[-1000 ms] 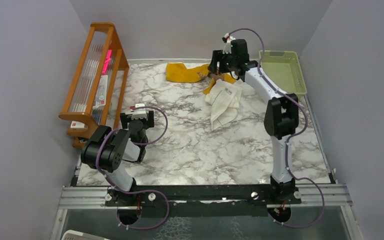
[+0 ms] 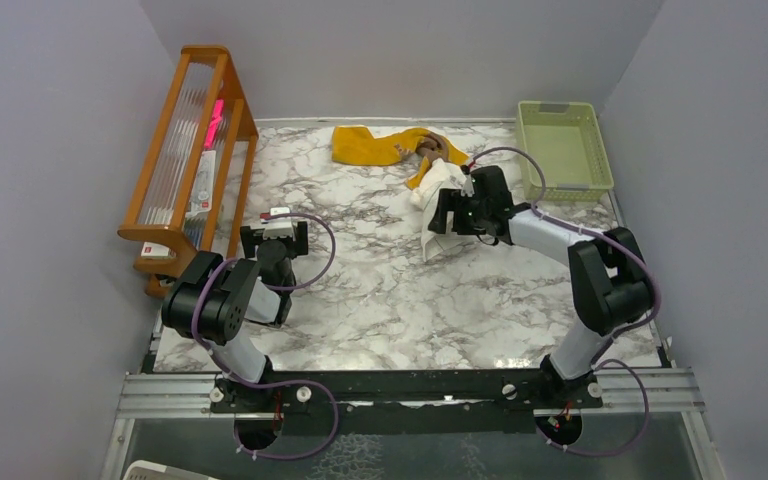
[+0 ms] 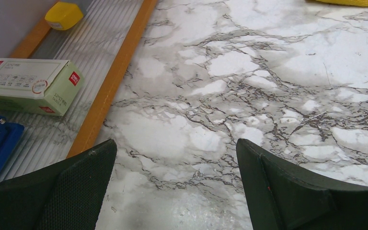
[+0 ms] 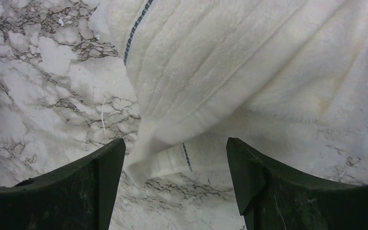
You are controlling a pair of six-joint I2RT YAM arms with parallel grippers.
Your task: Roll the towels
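Observation:
A crumpled white towel with dark stripes lies right of the table's middle. My right gripper is over it, fingers open; in the right wrist view the towel has a folded tail reaching down between the spread fingers, which are not clamped on it. Behind the white towel, a yellow towel and a brown towel lie bunched together. On the left side, beside the rack, my left gripper stands open over bare table, only marble showing between its fingers.
An empty green basket occupies the back right corner. Along the left edge stands a wooden rack bearing a box and other small items. The table's middle and front are clear.
My right gripper has come from above the brown towel at the back toward the front, and now hangs over the white towel. The left arm and the towels look unmoved.

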